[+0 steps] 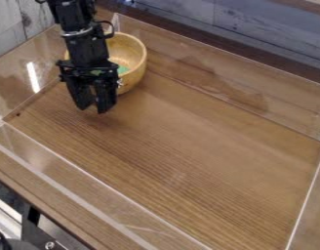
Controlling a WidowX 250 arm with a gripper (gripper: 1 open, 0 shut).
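My black gripper (94,98) hangs low at the upper left, open, in front of a yellow bowl (129,56). The arm covers part of the bowl, and a small green thing (121,69) shows inside it.
The wooden table (189,166) is clear across the middle, right and front. Raised edges run along the left and back, with grey walls beyond. A dark object (26,239) sits at the bottom left corner.
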